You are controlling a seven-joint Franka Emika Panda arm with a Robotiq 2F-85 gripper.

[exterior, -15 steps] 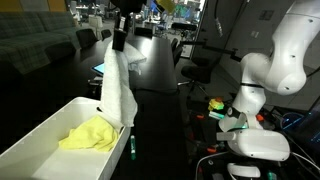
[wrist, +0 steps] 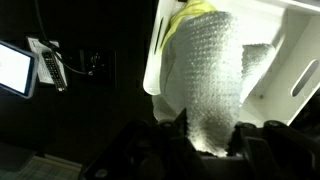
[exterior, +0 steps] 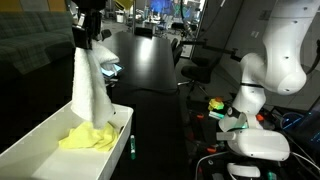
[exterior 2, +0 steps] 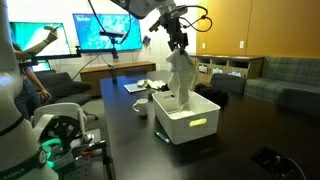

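From my gripper (exterior: 84, 42), shut on its upper end, a white cloth (exterior: 92, 88) hangs down over the white box (exterior: 37, 140). A yellow cloth (exterior: 90, 137) lies inside that box, and the white cloth's lower end hangs in front of it in exterior view 1. In exterior view 2 the white cloth (exterior 2: 182, 76) reaches down to the opening of the box (exterior 2: 190, 130). The wrist view has the white cloth (wrist: 208, 75) filling the space below the fingers and hiding part of the yellow cloth (wrist: 190, 12); the fingertips are dark and hard to make out.
A green marker (exterior: 133, 147) lies on the dark table right of the box. Beyond the box is a tablet with a lit screen. A white mug (exterior 2: 141, 107) stands beside the box in exterior view 2. Dark tabletop (exterior 2: 245, 150) is free in front.
My gripper has moved left in exterior view 1, carrying the white cloth from the box's right edge to over the box. The yellow cloth has stayed put.
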